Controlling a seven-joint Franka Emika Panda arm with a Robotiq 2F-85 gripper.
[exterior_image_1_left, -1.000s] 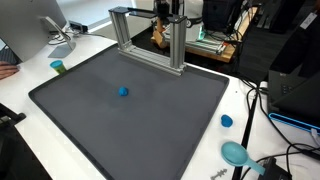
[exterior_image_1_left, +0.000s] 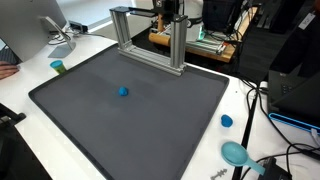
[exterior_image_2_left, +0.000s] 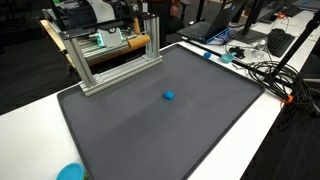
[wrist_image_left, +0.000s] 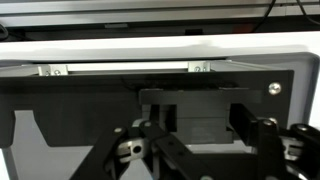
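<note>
In the wrist view my gripper hangs over a black panel (wrist_image_left: 80, 95), its two dark fingers standing well apart. Between them lies a dark, shadowed area; whether either finger touches anything there is hard to tell. A white-edged rail (wrist_image_left: 130, 67) runs across above the panel. Seen from outside, a rack with a silvery base (exterior_image_1_left: 150, 57) stands at the back of the dark mat, and my gripper is not clear against its dark top. A small blue object (exterior_image_1_left: 123, 91) lies on the mat, also visible as a blue piece (exterior_image_2_left: 168, 96) from the other side.
A green-topped cup (exterior_image_1_left: 58, 67) stands at the left. Beyond the mat's right edge are another blue item (exterior_image_1_left: 226, 121) and a turquoise dish (exterior_image_1_left: 240, 156), with cables nearby. An orange-brown part (exterior_image_1_left: 160, 39) shows behind the rack. Most of the mat is bare.
Over the last second the orange-brown part behind the rack has gone from tilted to nearly level, and the dark shapes at the rack's top have shifted. Objects on the mat have stayed put.
</note>
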